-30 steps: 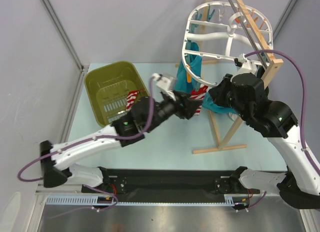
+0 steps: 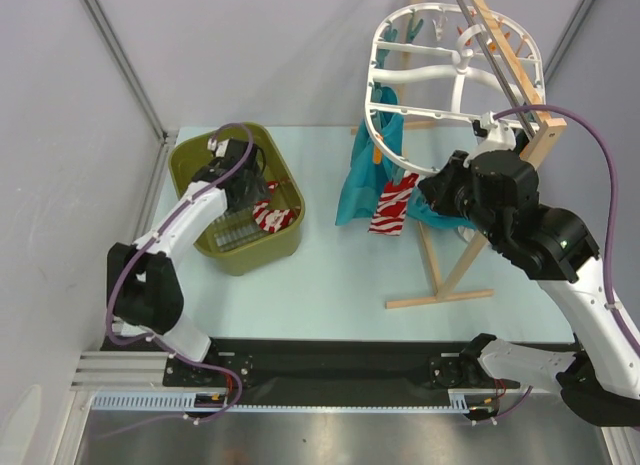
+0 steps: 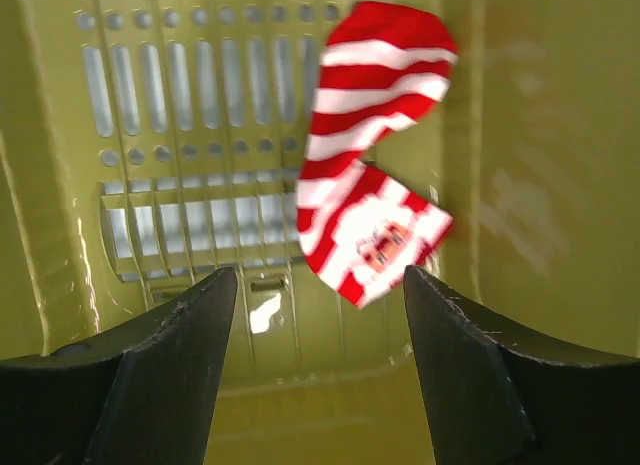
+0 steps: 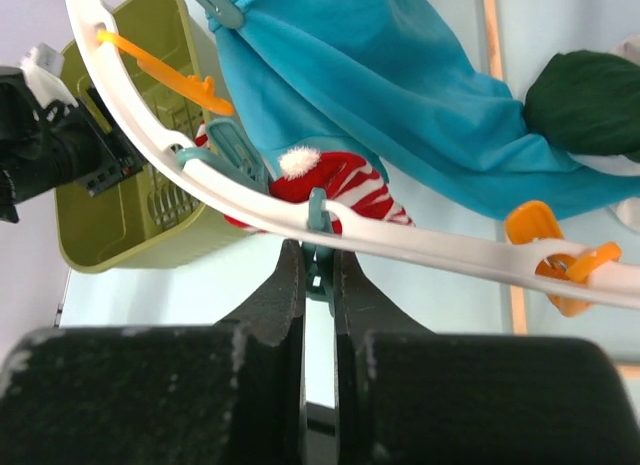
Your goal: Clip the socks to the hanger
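A red-and-white striped sock [image 3: 360, 145] lies in the olive basket [image 2: 245, 257]. Above it is my left gripper, its fingers wide apart and empty. Another red-and-white sock [image 2: 393, 207] hangs from the lower left rim of the white hanger [image 2: 400, 163], beside a teal cloth item [image 2: 362, 175]. At the same rim, my right gripper is shut on a teal clip [image 4: 318, 225]. In the right wrist view the hanging sock [image 4: 352, 181] shows just behind the rim; whether that clip bites on it cannot be made out.
Orange clips [image 4: 165, 69] and other teal clips [image 4: 225, 155] sit along the hanger. A wooden stand [image 2: 440, 302] holds it up on the right. A dark green item [image 4: 580, 103] hangs farther right. The table between basket and stand is clear.
My left arm has swung from beside the hanging sock leftward and is now over the basket. The hanging sock has swayed a little. My right arm has stayed at the rim.
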